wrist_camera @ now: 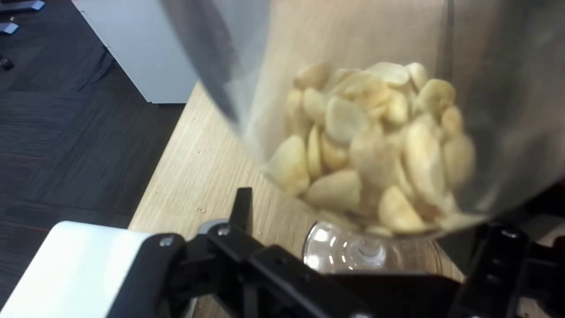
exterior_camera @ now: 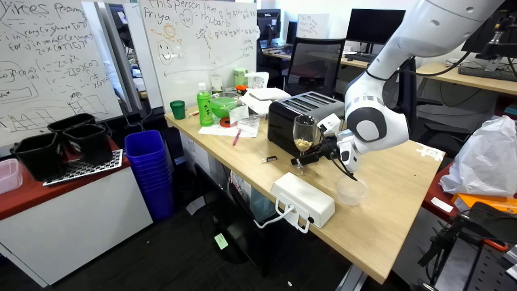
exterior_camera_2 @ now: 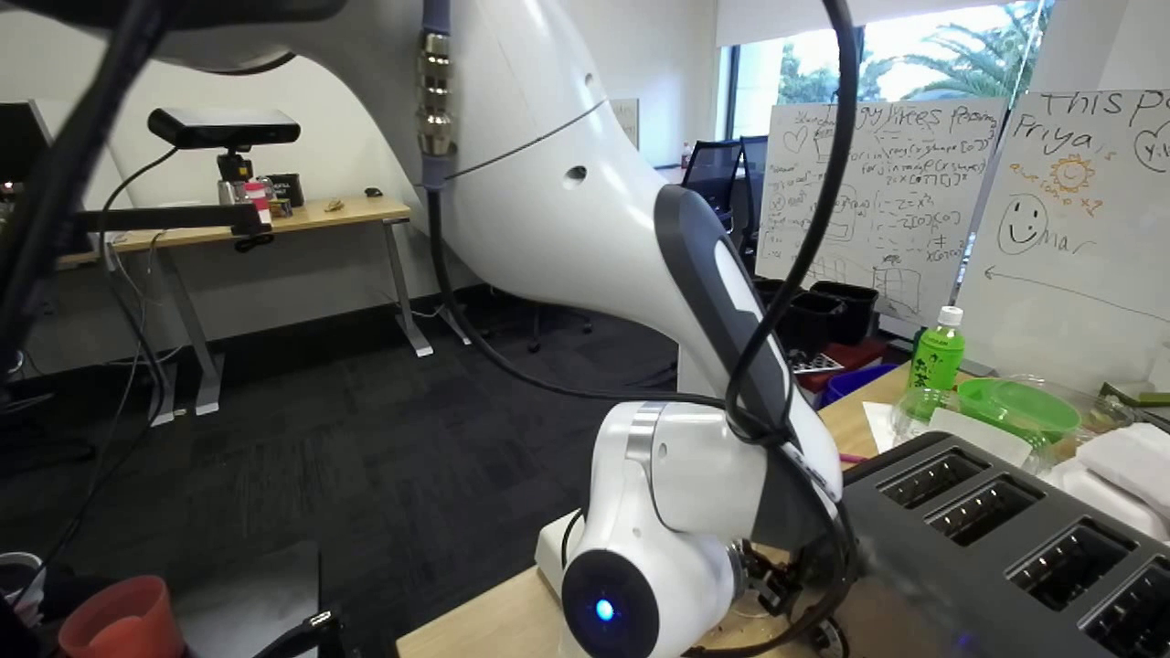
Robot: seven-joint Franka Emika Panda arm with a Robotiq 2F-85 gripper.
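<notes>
A clear stemmed glass [exterior_camera: 303, 131] holding pale nuts stands upright on the table, in front of the black toaster. Its bowl of nuts [wrist_camera: 371, 148] fills much of the wrist view, with the round foot [wrist_camera: 323, 246] on the wood below. My gripper [exterior_camera: 303, 159] is low beside the stem, just under the bowl. The fingers stand open, with black fingers [wrist_camera: 242, 209] on either side of the glass in the wrist view. Contact between fingers and stem cannot be made out. In the second exterior view the arm hides the glass.
The black toaster [exterior_camera: 283, 119] sits close behind the glass. A white box [exterior_camera: 303, 199] lies at the table's front edge, and a clear plastic bowl [exterior_camera: 351, 189] stands to the right. A green bottle [exterior_camera: 204, 106] and containers occupy the far left. Table room is free at right.
</notes>
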